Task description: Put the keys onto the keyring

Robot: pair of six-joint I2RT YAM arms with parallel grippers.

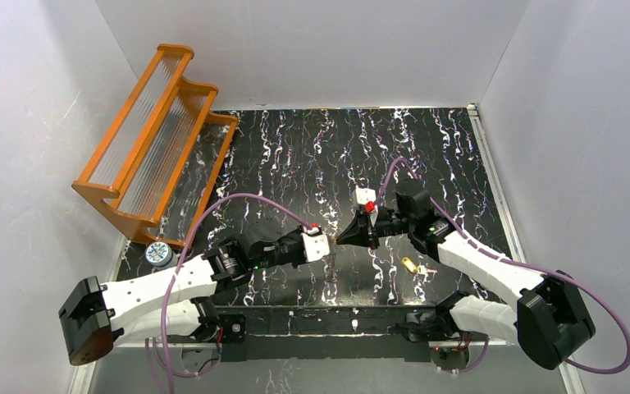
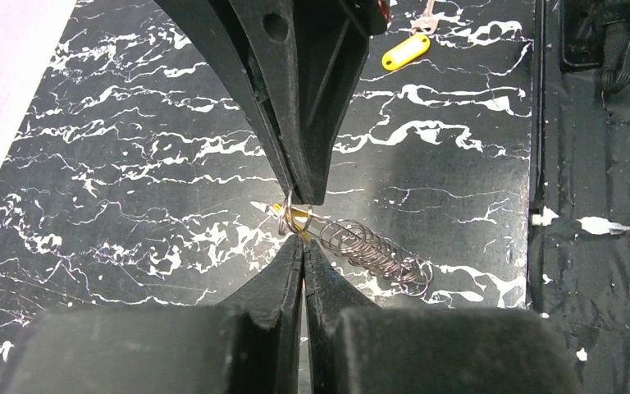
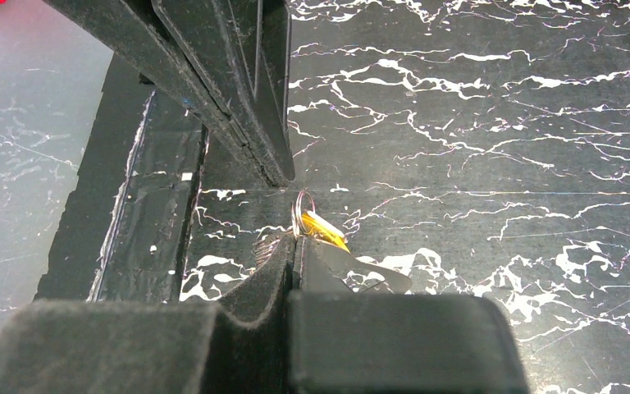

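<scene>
A small metal keyring (image 2: 296, 220) sits at the tips of my right gripper, which is shut on it. A coiled wire (image 2: 369, 250) hangs by the ring in the left wrist view. Behind the ring shows part of a yellow tag (image 3: 326, 230), with a flat key (image 3: 377, 271) beside it in the right wrist view. My left gripper is shut, its tips close by the ring; nothing clear shows between them, and contact cannot be told. Another yellow tag (image 1: 410, 265) with a key (image 1: 426, 271) lies on the table at right.
A wooden rack (image 1: 143, 139) with clear panels stands at the back left. Near the left arm is a round white-and-blue container (image 1: 160, 254). The dark marbled table (image 1: 336, 148) is otherwise clear toward the back.
</scene>
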